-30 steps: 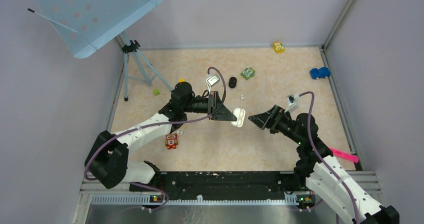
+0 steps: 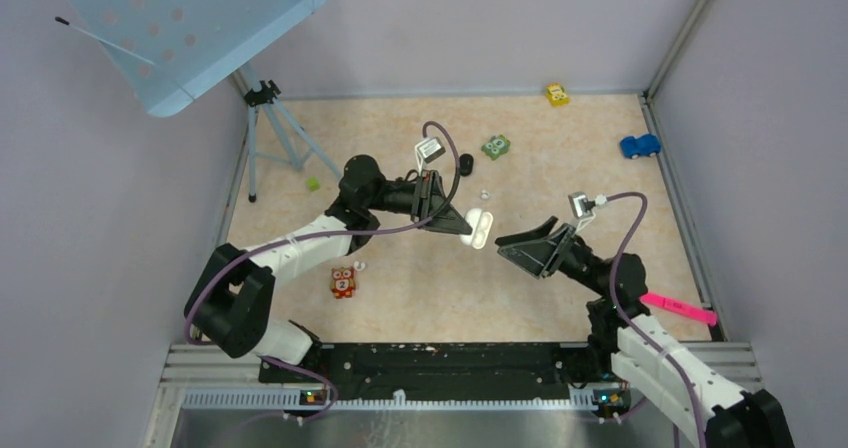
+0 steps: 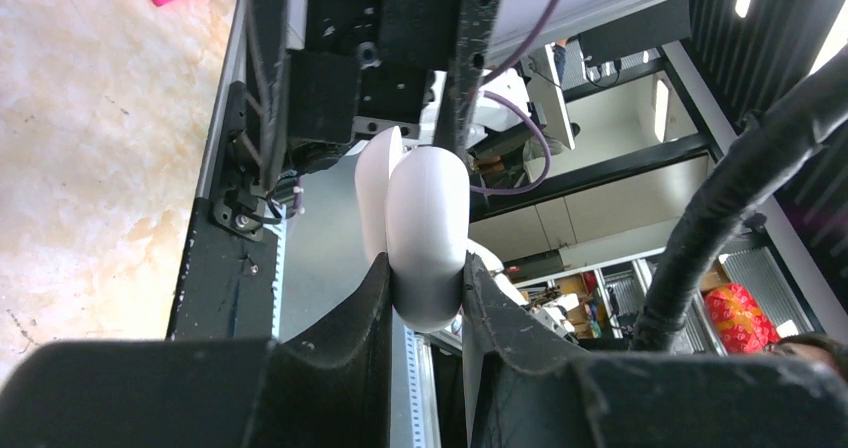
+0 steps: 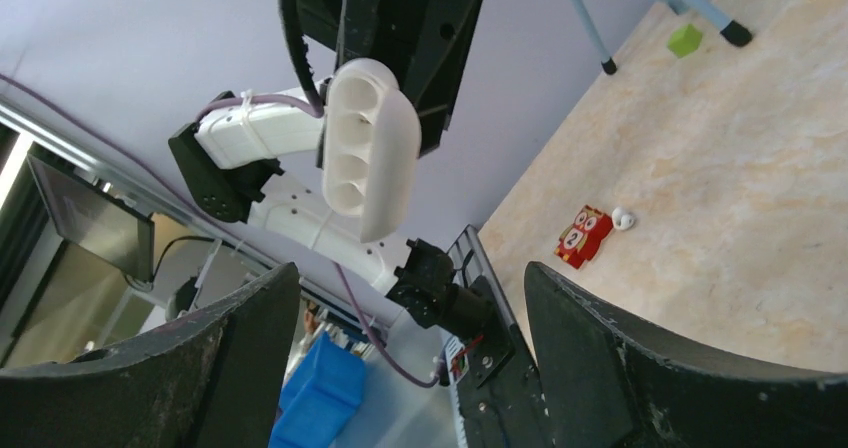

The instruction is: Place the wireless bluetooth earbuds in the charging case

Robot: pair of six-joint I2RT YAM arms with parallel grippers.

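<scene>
My left gripper is shut on the white charging case (image 3: 428, 238), holding it in the air near the middle of the workspace. In the right wrist view the opened case (image 4: 390, 158) faces me, showing several rounded hollows with no earbud visible in them. Across a small gap from the case, my right gripper (image 2: 505, 246) stands open; nothing is between its fingers. One white earbud (image 2: 484, 195) lies on the table behind the case. Another small white earbud (image 4: 623, 218) lies beside the red owl toy; its details are too small to tell.
The red owl (image 2: 343, 282) sits front left. Farther back are a black oval object (image 2: 466, 164) and a green toy (image 2: 495, 146). A yellow toy (image 2: 557, 94), a blue car (image 2: 640, 146) and a pink bar (image 2: 680, 308) lie near the edges. The table's front middle is bare.
The left gripper has carried the case slightly right and toward the back. The right gripper's fingers have spread apart, and its wrist has shifted and turned a little.
</scene>
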